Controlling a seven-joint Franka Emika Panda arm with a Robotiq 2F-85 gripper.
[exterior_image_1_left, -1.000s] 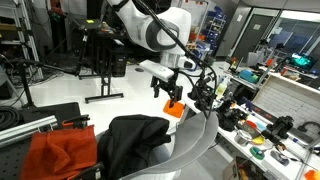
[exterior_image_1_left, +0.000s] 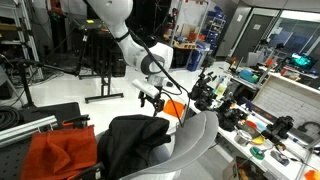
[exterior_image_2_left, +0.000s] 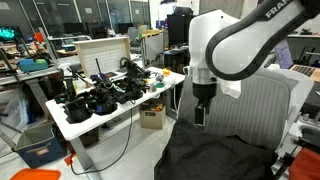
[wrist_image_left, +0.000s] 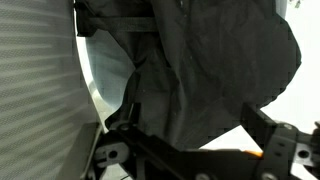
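A black cloth (exterior_image_1_left: 135, 145) lies rumpled over a pale seat beside a curved grey backrest (exterior_image_1_left: 197, 143). In exterior view 2 the cloth (exterior_image_2_left: 215, 157) spreads below the arm, against the grey panel. My gripper (exterior_image_1_left: 155, 104) hangs above the cloth, pointing down, with its fingers open. From the wrist, the gripper shows its two dark fingers wide apart at the lower edge. Folds of the cloth (wrist_image_left: 215, 65) fill most of that view, and nothing is visibly held. Whether the fingertips touch the fabric cannot be told.
A red cloth (exterior_image_1_left: 60, 153) lies at the lower left. The grey ribbed backrest (wrist_image_left: 38, 90) rises close along the left of the wrist view. A white table (exterior_image_2_left: 95, 125) crowded with black items stands apart, with a cardboard box (exterior_image_2_left: 152, 115) nearby.
In exterior view 1 my gripper has come down and moved left, from beside the backrest's top to above the black cloth. The cloth looks unmoved.
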